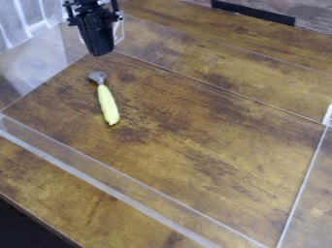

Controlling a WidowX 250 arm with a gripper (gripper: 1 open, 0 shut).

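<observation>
A dark gripper [99,45] hangs at the upper left of the camera view, above and behind a utensil with a pale yellow handle [108,103] and a small grey metal head. The utensil lies on the brown wooden surface inside a clear-walled enclosure, apart from the gripper. The gripper appears shut, with nothing visible in it; its fingertips are small and dark in the picture.
Clear plastic walls [143,203] border the wooden work area on its sides. The middle and right of the surface [215,136] are bare. A dark strip [253,15] runs along the back edge at the top right.
</observation>
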